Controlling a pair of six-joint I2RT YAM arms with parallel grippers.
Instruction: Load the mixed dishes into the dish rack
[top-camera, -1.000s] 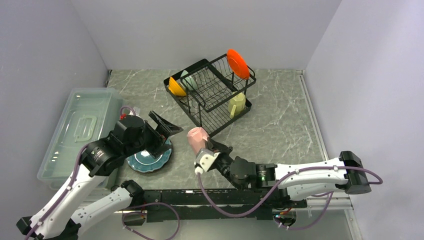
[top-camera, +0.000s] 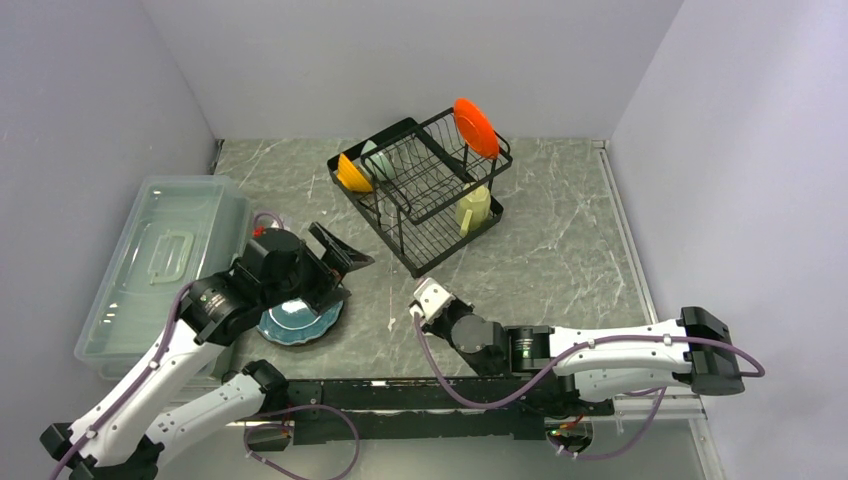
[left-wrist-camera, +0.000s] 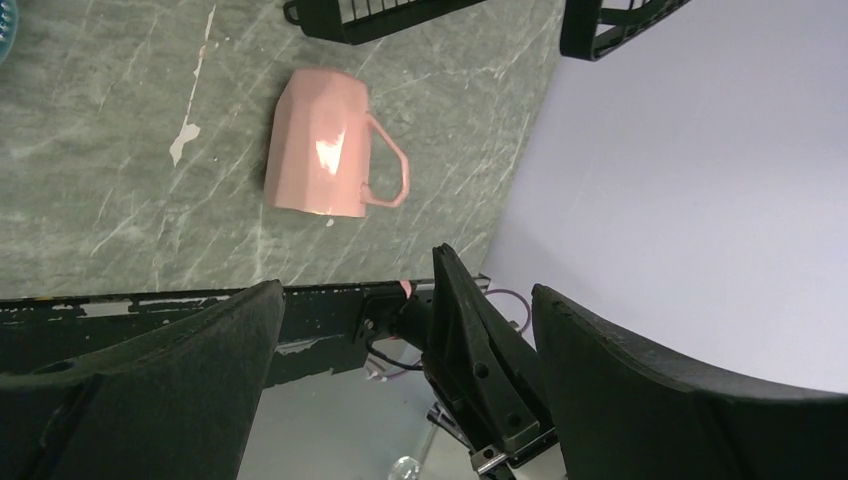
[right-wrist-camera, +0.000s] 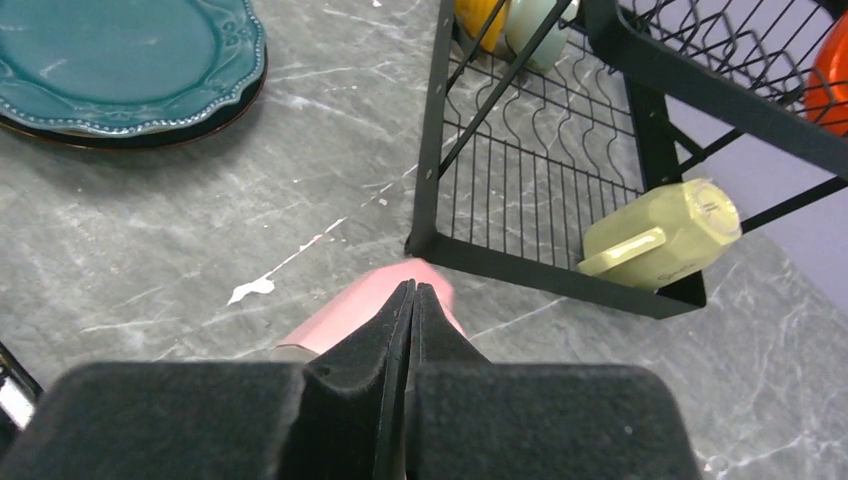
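Observation:
In the left wrist view a pink mug (left-wrist-camera: 320, 145) lies over the grey counter, apart from the right fingertips; whether it rests there is unclear. The right gripper is shut with nothing between its fingers, and the mug is partly hidden beyond them. My left gripper stands open and empty, left of the mug in the top view. The two-tier black dish rack (top-camera: 412, 212) holds a yellow bowl (top-camera: 352, 175), a mint-green dish (top-camera: 379, 163), an upright orange dish (top-camera: 476, 128) and a tilted yellow-green mug (right-wrist-camera: 660, 235). A teal plate (right-wrist-camera: 130, 65) lies on the counter.
A lidded clear bin (top-camera: 165, 260) fills the left side. Under the left arm, part of the teal plate is covered. Bare counter (top-camera: 570, 240) lies right of the rack. A dark rail (top-camera: 400, 395) runs along the front edge.
The pink mug, earlier held by its handle in the right gripper, is now out of it and lower. My right gripper then closed on empty air and missed the mug. The left arm has shifted only slightly.

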